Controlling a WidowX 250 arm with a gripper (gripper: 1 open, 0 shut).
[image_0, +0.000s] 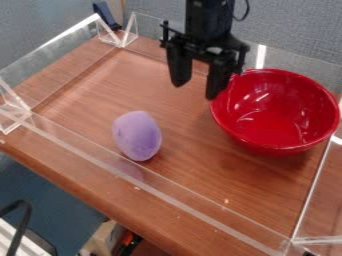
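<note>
My black gripper (198, 82) hangs open over the back middle of the wooden board, its two fingers apart with nothing seen between them. Its right finger comes down beside the left rim of a red bowl (274, 115), which sits at the right of the board. A purple egg-shaped object (136, 134) lies toward the front left, apart from both the gripper and the bowl.
Clear plastic walls edge the wooden board (87, 85). The board's middle and back left are bare. Below the front left edge are a cable and some small items on a blue surface.
</note>
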